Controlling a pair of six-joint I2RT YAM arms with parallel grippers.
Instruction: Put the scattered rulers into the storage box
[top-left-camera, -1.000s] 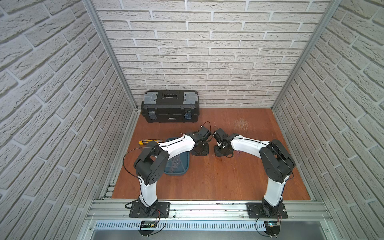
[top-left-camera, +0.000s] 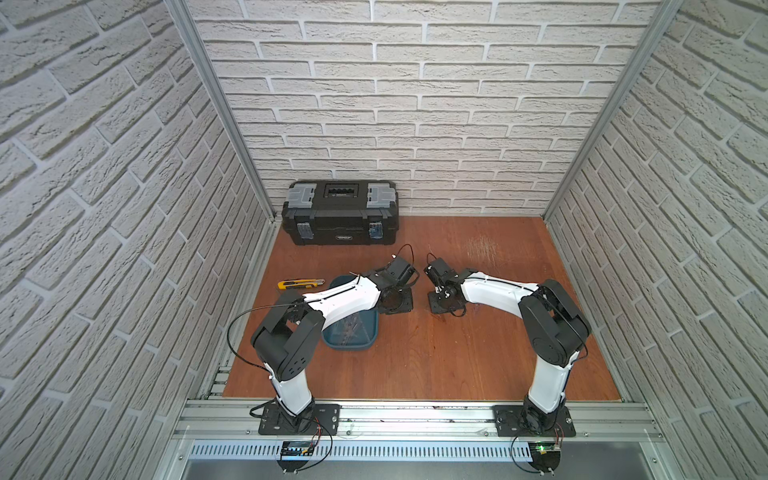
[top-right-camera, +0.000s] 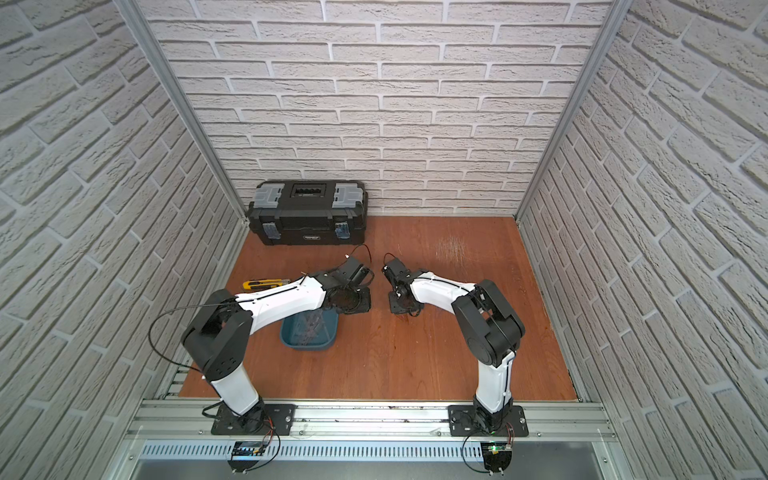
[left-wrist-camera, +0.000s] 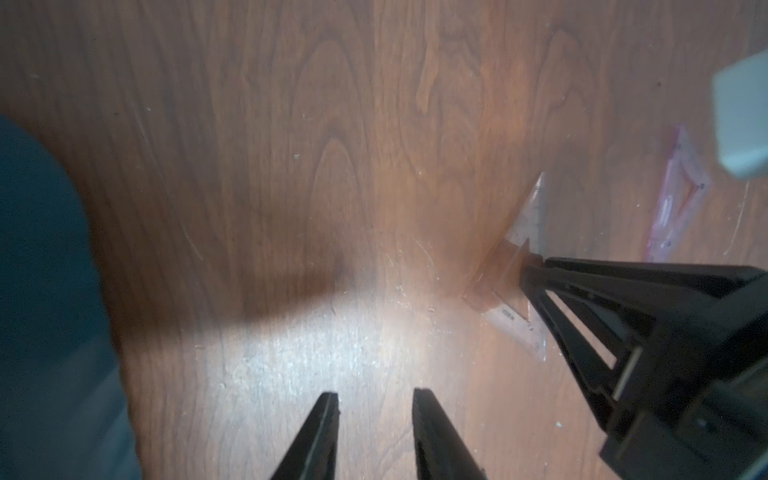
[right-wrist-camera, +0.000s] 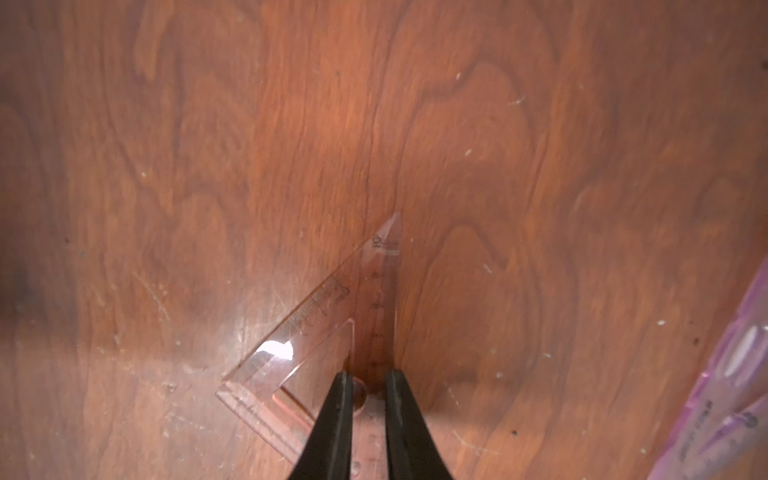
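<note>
A clear set-square ruler (right-wrist-camera: 376, 297) lies on the wooden table, and my right gripper is shut on its straight edge. From the left wrist view, that ruler (left-wrist-camera: 525, 225) appears under the right fingers (left-wrist-camera: 592, 268). A purple-tinted set-square (right-wrist-camera: 732, 364) rests apart from it, on the right side of the right wrist view. My left gripper is open, with bare table between its fingers. The blue storage box (top-left-camera: 350, 346) stands left of both grippers, partly covered by the left arm, with some clear rulers (top-right-camera: 310, 326) inside.
A black toolbox (top-left-camera: 341, 216) stands at the back left. The yellow cutter (top-left-camera: 297, 283) lies behind the left arm. The two grippers are close together near mid-table, while the table's front middle and back right are clear.
The left arm has drawn back left, its gripper shifting slightly toward the box and away from the right one. The right arm looks almost unmoved.
</note>
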